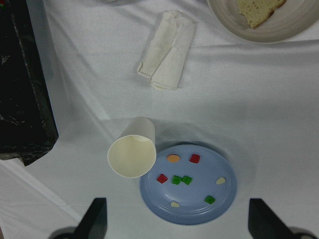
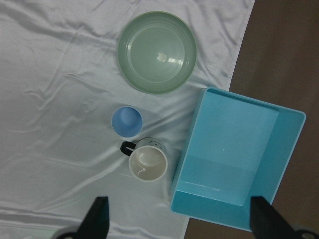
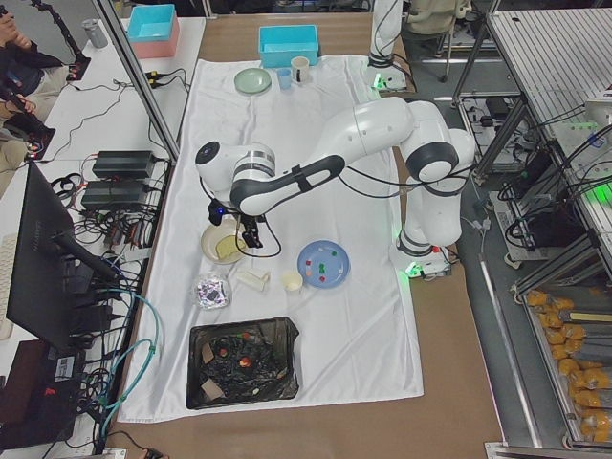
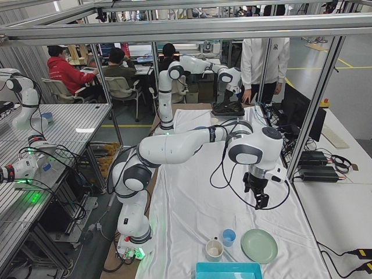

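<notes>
A beige plate (image 3: 212, 244) with a slice of bread (image 1: 256, 10) lies beside a folded pale wrap (image 1: 167, 50). A white cup (image 1: 127, 157) stands next to a blue plate (image 3: 323, 264) carrying several small coloured pieces. My left gripper hangs open above these, nothing between its fingers. My right gripper is open and empty above the far end, where a green plate (image 2: 157, 52), a blue cup (image 2: 126, 121), a mug (image 2: 147, 164) and a teal bin (image 2: 229, 144) stand.
A black lined tray (image 3: 243, 392) lies at one end, with a crinkled packet (image 3: 212, 291) near it. The white cloth between the two ends is mostly clear. Metal frame posts and a monitor (image 3: 48, 268) border the table.
</notes>
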